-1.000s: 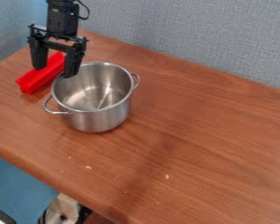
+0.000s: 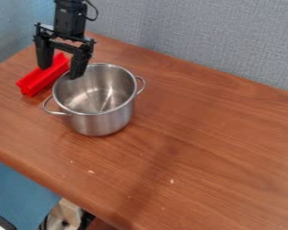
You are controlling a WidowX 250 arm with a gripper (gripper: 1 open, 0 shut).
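A black gripper (image 2: 61, 56) hangs at the upper left, its two fingers spread wide, one over the red block and the other at the rim of the steel pot. The red block (image 2: 33, 81) lies on the table just left of the pot, partly behind the fingers. The two-handled steel pot (image 2: 101, 117) stands upright on the wooden table (image 2: 207, 153). Nothing shows held between the fingers.
The right half of the table is clear. A grey wall (image 2: 207, 45) runs along the back, and the table's front left edge drops to a blue area.
The gripper has shifted very slightly to the right and up. The pot and red block look unmoved.
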